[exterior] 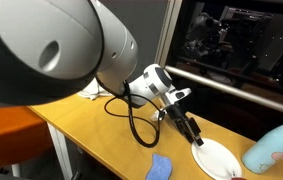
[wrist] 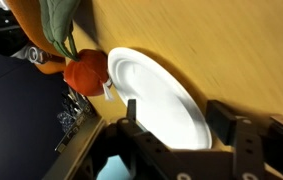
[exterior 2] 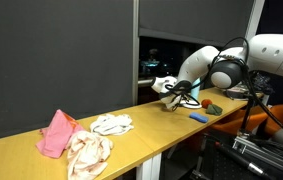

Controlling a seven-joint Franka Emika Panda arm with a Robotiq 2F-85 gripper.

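Observation:
A white oval plate (exterior: 217,158) lies on the wooden table. My gripper (exterior: 192,132) reaches down at the plate's far-left edge. In the wrist view the plate (wrist: 156,95) stretches up and left from between my fingers. One finger (wrist: 131,112) overlaps the plate's face, while the other finger (wrist: 219,115) stands by its outer rim. A gap is visible between the fingers, so the gripper is open. Whether either finger touches the plate cannot be made out.
A pale blue-green bottle (exterior: 273,142) stands right of the plate. A blue cloth-like piece (exterior: 160,168) lies in front. A red round object (wrist: 87,73) sits just in front of the plate. Crumpled cloths (exterior 2: 89,155) lie farther along the table.

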